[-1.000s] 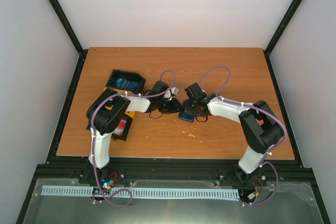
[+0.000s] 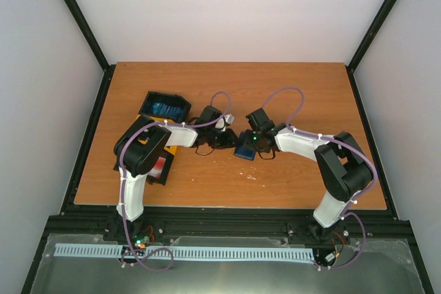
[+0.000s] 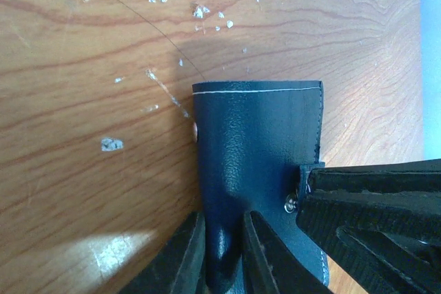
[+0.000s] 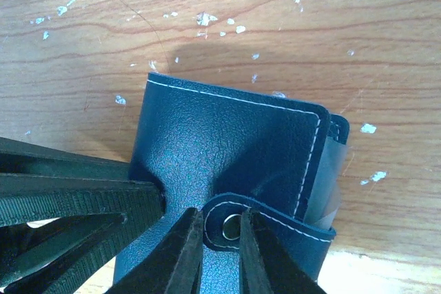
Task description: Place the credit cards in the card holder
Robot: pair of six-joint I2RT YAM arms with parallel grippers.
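The dark blue card holder (image 3: 255, 135) lies on the table between my two grippers, with white stitching round its edges. My left gripper is shut on the holder's folded edge. In the right wrist view, my right gripper is at the strap (image 4: 275, 222), its fingers on either side of the round metal snap (image 4: 232, 227). A narrow gap shows there; whether they pinch the strap cannot be told. Clear plastic sleeves (image 4: 324, 187) peek out along one side of the holder. No credit card can be made out clearly.
At the table's left stands a black box (image 2: 165, 105) with yellow parts and small things inside, partly covered by my left arm. Pale chips (image 2: 251, 177) mark the wood in front of the holder. The table is bare at the back and right.
My right gripper has shifted very slightly to the right in the top view. The left arm and the card holder look the same.
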